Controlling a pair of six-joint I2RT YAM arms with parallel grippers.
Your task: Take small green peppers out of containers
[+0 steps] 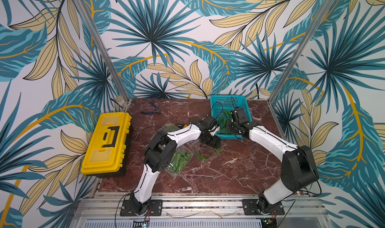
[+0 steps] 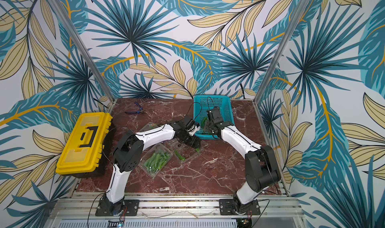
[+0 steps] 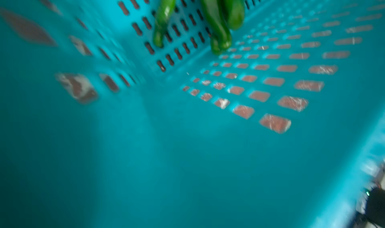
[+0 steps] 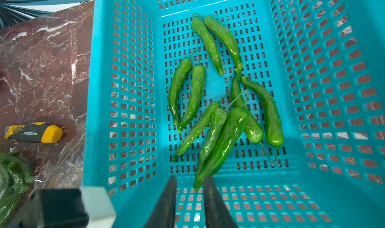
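The turquoise basket [image 4: 100, 47] holds several small green peppers [image 4: 224, 139] on its perforated floor. My right gripper is over the basket's near side, its two dark fingertips apart, just below a pepper's tip. My left gripper [image 1: 212, 137] is at the basket's front left corner; its fingers are not discernible, and the left wrist view looks closely into the basket. In front, a clear container [image 1: 178, 161] holds more peppers, with loose green peppers [image 1: 199, 155] beside it in clear packaging.
A yellow toolbox [image 1: 105, 141] occupies the table's left side. Blue pliers [image 1: 149, 109] lie at the back left. A yellow-and-black handled tool [image 4: 40, 133] lies left of the basket. The front right of the marble table [image 1: 240, 175] is clear.
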